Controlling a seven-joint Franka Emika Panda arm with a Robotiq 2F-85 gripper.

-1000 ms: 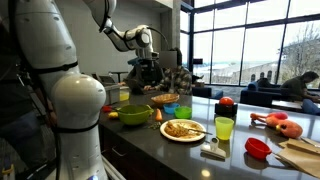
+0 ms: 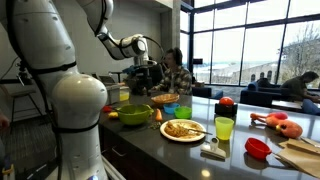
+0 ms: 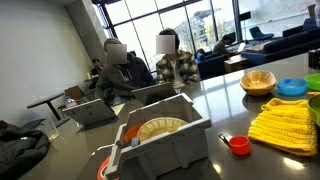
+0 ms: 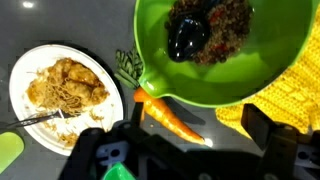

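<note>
My gripper stands open above the table, its fingers wide apart and nothing held between them. Below, the wrist view shows a carrot [image 4: 172, 118] with dark green leaves lying between a green bowl [image 4: 165, 80] and a white plate of noodles [image 4: 28, 60]. Inside that bowl are a shiny black item [image 4: 187, 38] and dark, reddish crumbly contents [image 4: 230, 35]. In exterior view 1, the same bowl [image 2: 133, 116] sits near the arm's base, with the plate [image 2: 168, 134] to its right.
A yellow cloth [image 3: 283, 126] spreads beside the bowls. A red bowl [image 2: 257, 149], a yellow-green cup [image 2: 224, 128] and a grey bin [image 3: 195, 140] stand on the table. A wooden bowl [image 3: 258, 82] lies farther back. People sit behind the table.
The upper arm and wrist have shifted slightly lower in exterior view 1. A seated person shows more clearly behind. The tabletop objects look unmoved.
</note>
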